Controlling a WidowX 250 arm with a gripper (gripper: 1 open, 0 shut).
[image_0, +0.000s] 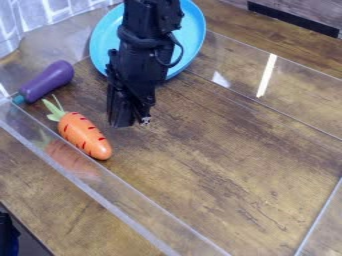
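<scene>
My black gripper (127, 108) hangs over the wooden table, just above and right of an orange toy carrot (86, 134) with a green top. Whether its fingers are open or shut is hard to make out in the dark shape. A purple toy eggplant (50, 78) lies at the upper left. A light blue plate (186, 45) sits at the back, partly hidden behind the arm.
Clear plastic walls (294, 85) border the work area. The wooden table (241, 170) is bare across the right and front. A wood panel is at the back right.
</scene>
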